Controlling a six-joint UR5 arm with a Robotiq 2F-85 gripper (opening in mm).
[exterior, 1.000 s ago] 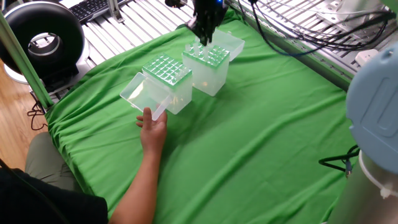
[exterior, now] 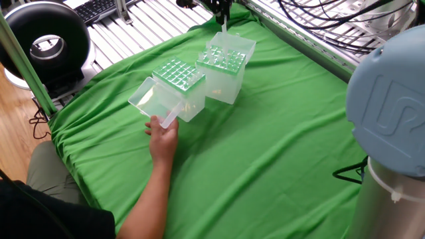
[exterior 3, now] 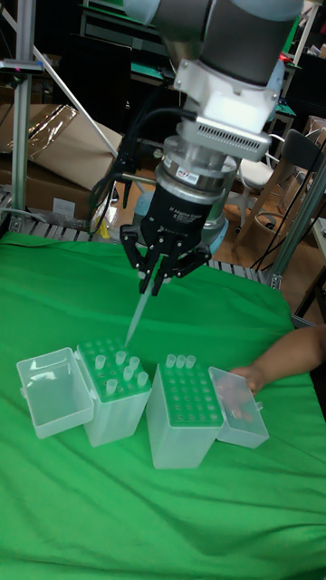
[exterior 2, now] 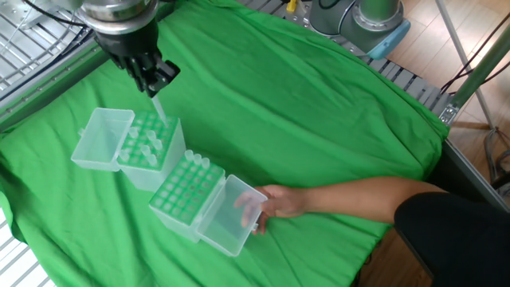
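Observation:
My gripper [exterior 3: 151, 288] is shut on a slender translucent pipette tip [exterior 3: 136, 317], which slants downward from the fingers. In exterior view 2 the tip [exterior 2: 159, 110] points at the back corner of a green-topped rack box [exterior 2: 153, 167]. Its lower end is at or just above the rack's top; I cannot tell whether it touches. Several tips [exterior 3: 112, 387] stand in that rack. Beside it, a second rack box [exterior 3: 179, 439] has a fuller-looking green grid and a short row of raised tips [exterior 3: 180, 362] along its back edge.
Both boxes have hinged lids open outward, one lid [exterior 2: 104, 139] on the far side. A person's hand [exterior 2: 280, 201] holds the other lid [exterior 2: 234, 215]. Green cloth [exterior: 265, 153] lies bare around the boxes.
My gripper has risen from close over the rack, and the tip now shows below its fingers. The box under it has shifted slightly, its lid too. The person's hand stays put.

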